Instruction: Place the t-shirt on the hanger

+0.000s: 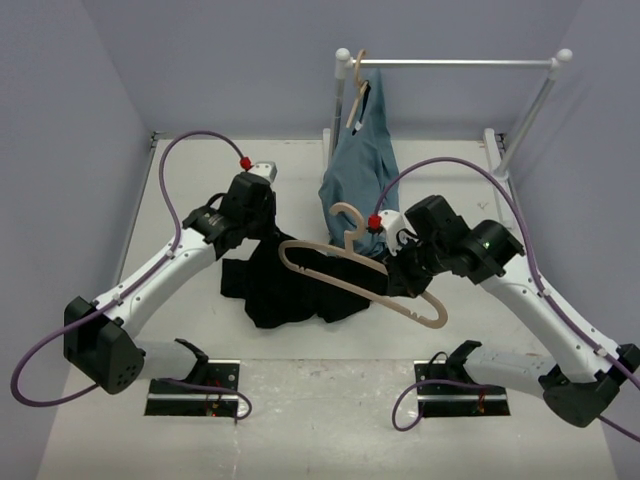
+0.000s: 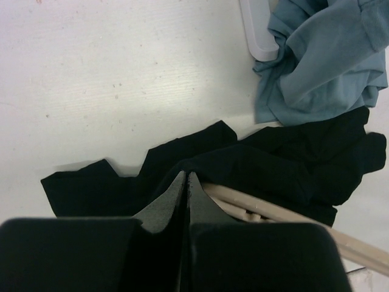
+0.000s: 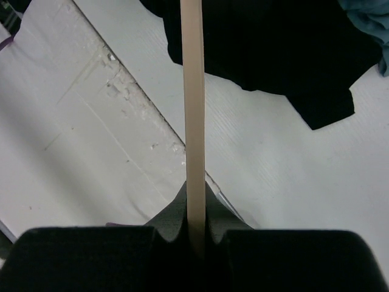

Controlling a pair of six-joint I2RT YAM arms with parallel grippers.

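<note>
A black t-shirt [image 1: 275, 290] lies spread on the white table, its upper left part raised toward my left gripper [image 1: 273, 232]. In the left wrist view that gripper is shut with its fingertips on the black cloth [image 2: 206, 161], pinching a fold of it. My right gripper [image 1: 395, 285] is shut on the upper arm of a beige wooden hanger [image 1: 340, 285], which runs up between its fingers in the right wrist view. The hanger's far end reaches over the shirt close to the left fingertips; whether it is inside the collar I cannot tell.
Behind stands a white rack [image 1: 450, 63] with a blue garment [image 1: 362, 160] on another hanger, its hem reaching the table near the black shirt. Clear table lies at the back left and right.
</note>
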